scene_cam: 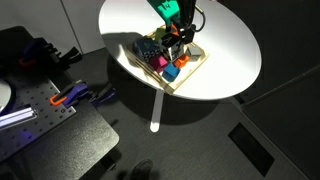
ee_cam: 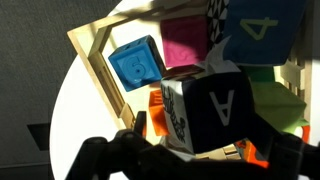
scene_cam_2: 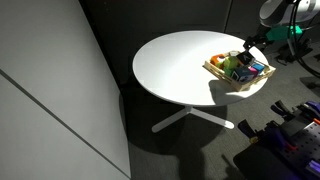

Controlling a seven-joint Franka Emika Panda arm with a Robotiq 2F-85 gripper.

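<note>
In the wrist view, a black-and-white block [ee_cam: 208, 108] marked with the letter A stands close up, in front of the fingers. My gripper is open, its dark fingers [ee_cam: 125, 153] spread to either side of that block's near end. Whether they touch it I cannot tell. Around it in the wooden tray [ee_cam: 88, 62] lie a blue block [ee_cam: 137, 62], a magenta block [ee_cam: 184, 40], an orange block [ee_cam: 157, 110], a green block [ee_cam: 278, 104] and a dark blue block [ee_cam: 258, 30] with a 4. Exterior view 1 has the gripper [scene_cam: 176, 42] low over the tray.
The tray [scene_cam_2: 237, 87] sits on a round white table [scene_cam_2: 180, 70], whose surface beside it is clear. In exterior view 1, the near table edge [scene_cam: 160, 92] runs close to the tray. A dark stand [scene_cam: 75, 135] is at the left.
</note>
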